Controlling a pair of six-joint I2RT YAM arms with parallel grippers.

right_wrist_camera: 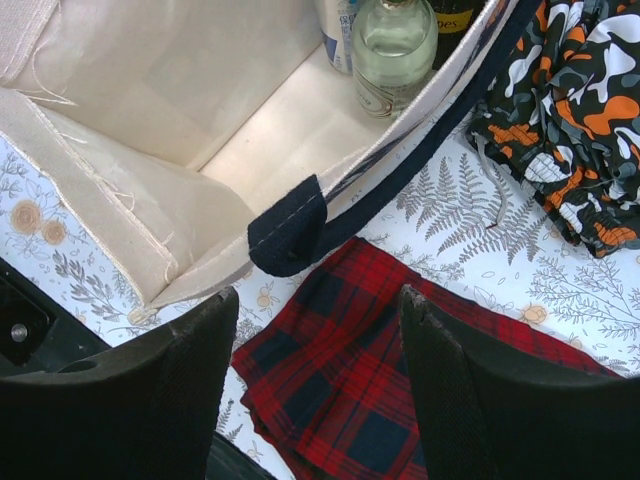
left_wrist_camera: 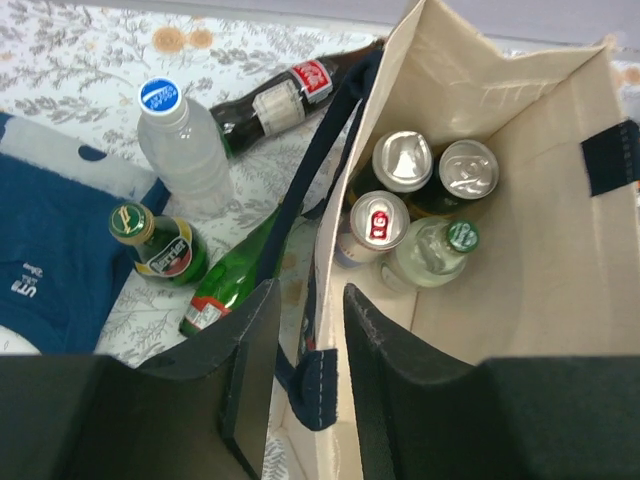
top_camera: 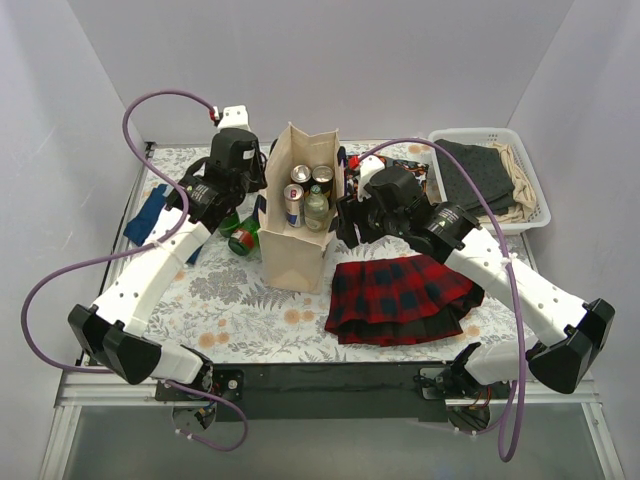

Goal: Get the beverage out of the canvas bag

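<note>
The open canvas bag (top_camera: 293, 262) stands upright mid-table with its handle strap (left_wrist_camera: 315, 390) along the left rim. Inside it are a white can (top_camera: 294, 208), a clear bottle with a green cap (top_camera: 316, 212) and two dark cans (left_wrist_camera: 403, 160) behind. At the bag's left rim, my left gripper has its fingers apart, one on each side of the wall and strap in its wrist view; whether they touch the cloth I cannot tell. Beside the bag's right wall, my right gripper is open, with the other strap (right_wrist_camera: 290, 230) just ahead of its fingers.
Left of the bag lie a green bottle (left_wrist_camera: 235, 275) and a cola bottle (left_wrist_camera: 270, 105); another green bottle (left_wrist_camera: 165, 245) and a water bottle (left_wrist_camera: 187, 140) stand near a blue cloth (left_wrist_camera: 60, 230). Right are plaid fabric (top_camera: 395, 300), patterned fabric (right_wrist_camera: 590, 110) and a white basket (top_camera: 538, 205).
</note>
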